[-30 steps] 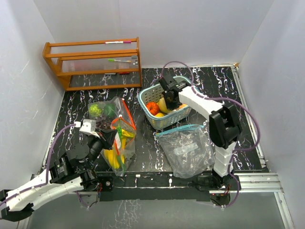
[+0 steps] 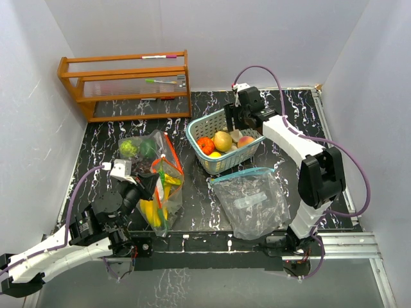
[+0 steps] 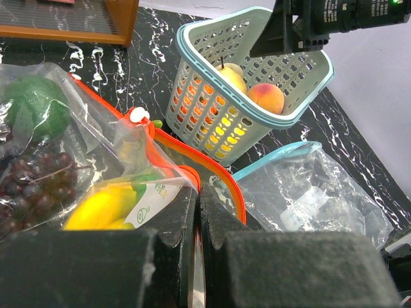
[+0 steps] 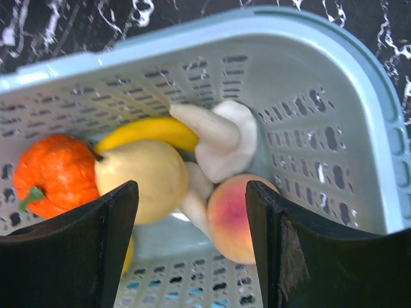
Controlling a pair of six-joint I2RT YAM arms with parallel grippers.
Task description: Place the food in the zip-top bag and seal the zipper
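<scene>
A plastic basket holds a pear, an orange pumpkin-like item, a peach, a mushroom-like piece and yellow items. My right gripper hangs open above it, fingers empty. My left gripper is shut at the edge of an orange-zippered bag holding grapes, green produce and yellow items; thin bag plastic meets its fingertips, though whether it is pinched is unclear. An empty bag with a blue zipper lies at front right.
A wooden rack with markers stands at back left. White walls surround the dark marbled surface. A little clear surface lies between the two bags and right of the basket.
My right gripper has risen from down among the produce in the basket and moved toward its back right. The left arm and bags look unchanged.
</scene>
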